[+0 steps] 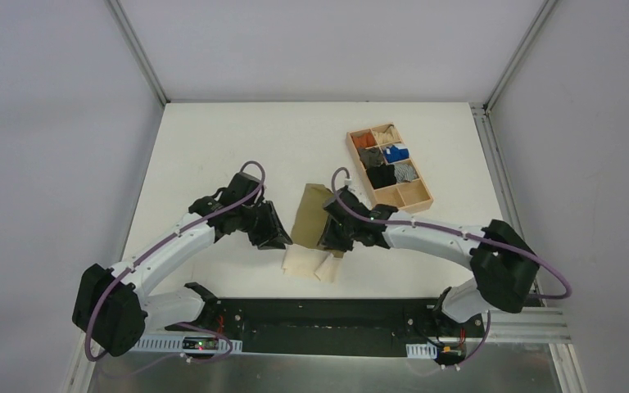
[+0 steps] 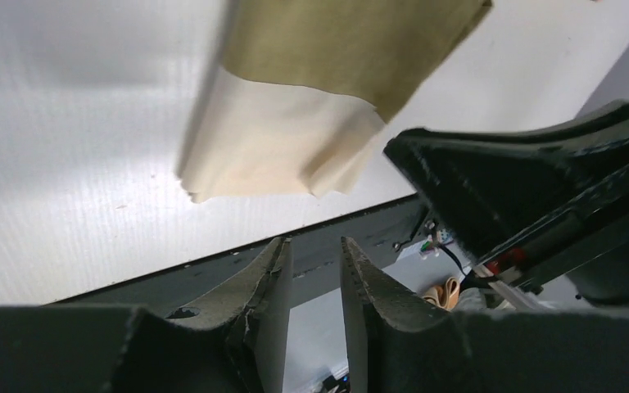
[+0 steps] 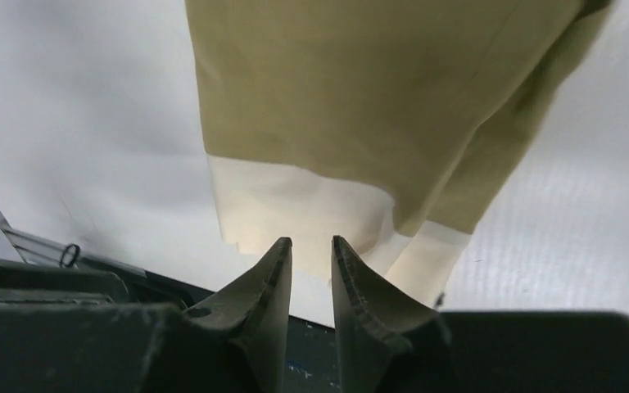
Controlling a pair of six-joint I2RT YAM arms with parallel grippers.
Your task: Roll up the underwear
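An olive underwear point(image 1: 309, 213) with a cream band lies on the white table, its right side partly folded over in a long strip, seen in the right wrist view point(image 3: 360, 90). My left gripper point(image 1: 270, 237) hovers left of the cloth; in its wrist view the fingertips point(image 2: 278, 250) are a little apart over the table edge, holding nothing. My right gripper point(image 1: 334, 241) is above the cloth's right half, hiding part of it; its fingertips point(image 3: 280, 250) are somewhat apart over the cream band, with nothing seen between them.
A wooden sorter point(image 1: 412, 196) with several compartments, most holding rolled cloths, stands at back right. The table point(image 1: 221, 139) is clear at back left and right front. Its dark front edge lies just beyond the cloth.
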